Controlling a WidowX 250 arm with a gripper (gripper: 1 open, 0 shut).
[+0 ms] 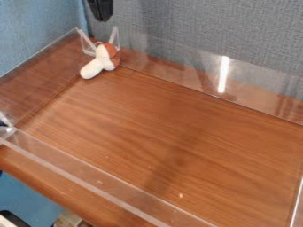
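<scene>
A small plush toy [99, 60], white and orange with pale thin upright parts, lies in the far left corner of the wooden tray floor. Above it, at the top edge of the camera view, only the dark lower tip of my gripper [102, 12] shows; whether it is open or shut cannot be made out, and nothing is seen hanging from it.
Clear plastic walls [225, 89] border the wooden surface, with grey and blue fabric panels behind. The middle and right of the surface are clear. Dark objects sit partly in view at the lower left, outside the wall.
</scene>
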